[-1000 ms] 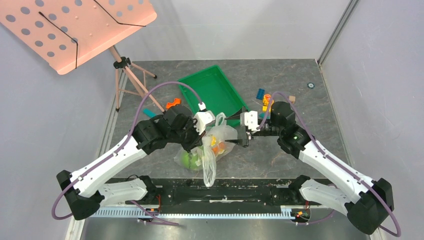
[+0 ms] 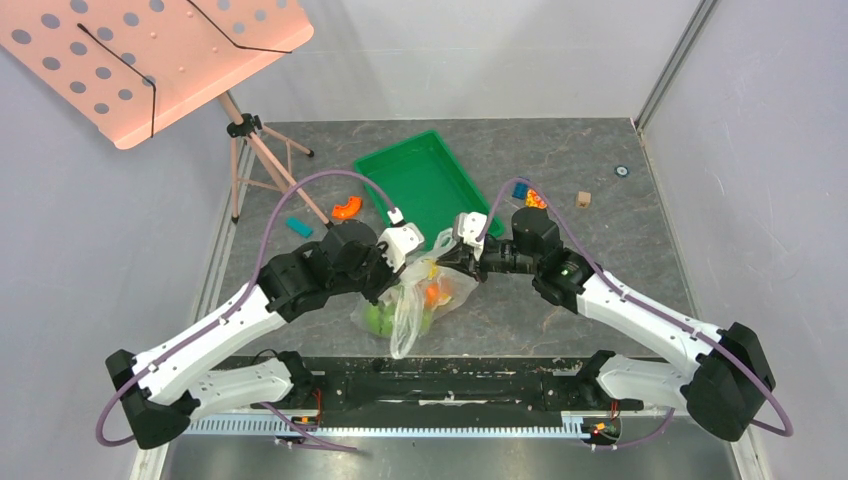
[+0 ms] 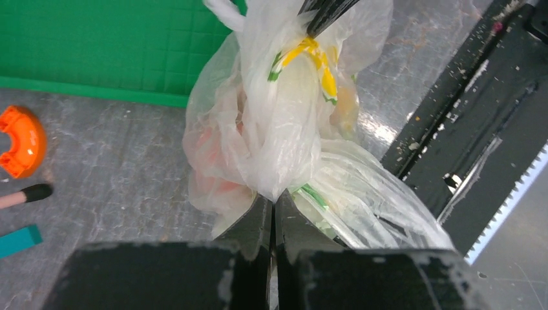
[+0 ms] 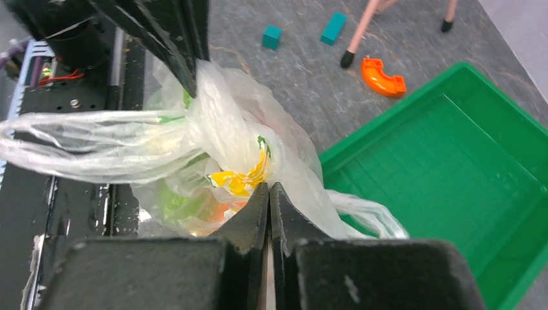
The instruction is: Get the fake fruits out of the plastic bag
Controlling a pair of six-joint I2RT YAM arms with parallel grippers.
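Note:
The thin, whitish plastic bag (image 2: 410, 318) hangs between my two arms, yellow and green print on its side. Through its film show a green fruit (image 2: 380, 319) and an orange one (image 2: 435, 294), both inside. My left gripper is shut on a gathered fold of the bag. Opposite it, my right gripper is also shut, pinching the plastic beside the yellow print (image 4: 242, 179). One loop of handle (image 2: 405, 322) trails toward the table's front edge. Folds hide the bag's mouth from me.
An empty green tray (image 2: 420, 170) stands just behind the bag. At left lie an orange curved piece (image 2: 347, 208) and a teal block (image 2: 299, 227), near a tripod leg (image 2: 295, 185). Small toys (image 2: 535, 199) and a wooden block (image 2: 583, 199) sit back right.
My right gripper, open before, has moved left and shut on the bag beside the print. The left gripper keeps hold and has shifted slightly left; the loose handle has swung left.

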